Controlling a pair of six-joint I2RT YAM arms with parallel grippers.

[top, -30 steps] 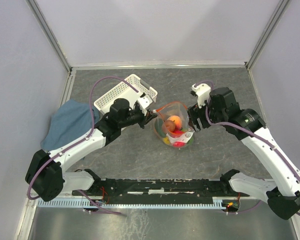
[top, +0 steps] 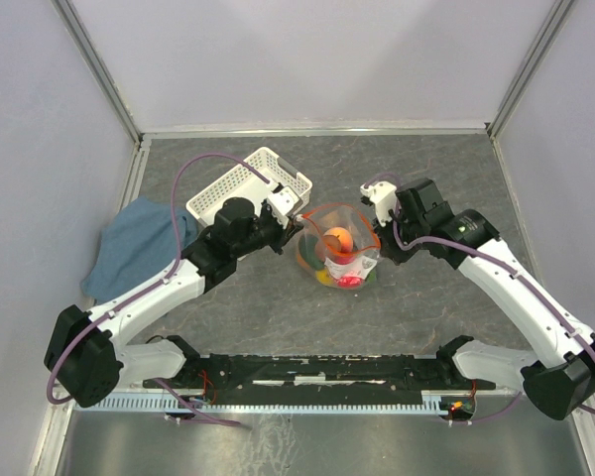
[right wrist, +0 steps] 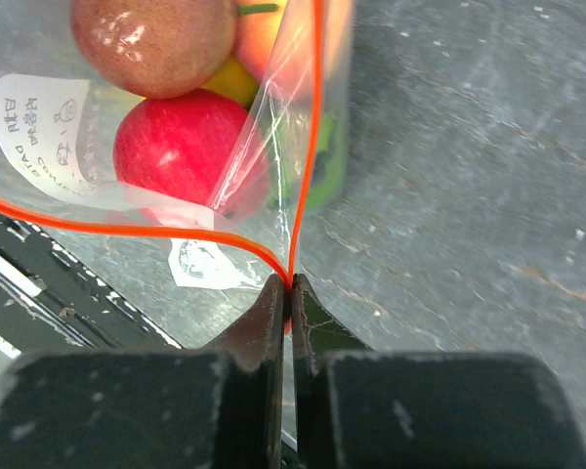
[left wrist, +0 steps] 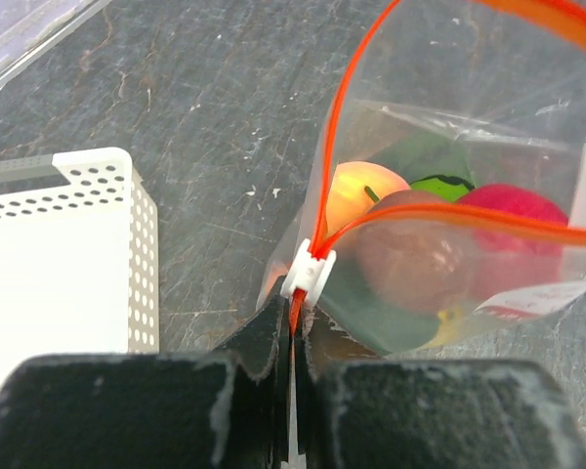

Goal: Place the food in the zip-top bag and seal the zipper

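Observation:
The clear zip bag stands mid-table with its orange-rimmed mouth open. Inside lie a brown round fruit, a red fruit, a peach-coloured fruit and something green. My left gripper is shut on the orange zipper strip just below the white slider, at the bag's left corner. At the opposite corner, my right gripper is shut with the thin orange rim between its fingertips. Part of the bag's underside is hidden in the top view.
An empty white basket stands behind the left arm. A blue cloth lies at the far left. Grey table is clear in front of the bag and at the back right.
My right gripper moved left to the bag's right corner and went from open to shut on the rim. The left gripper and bag shifted slightly left.

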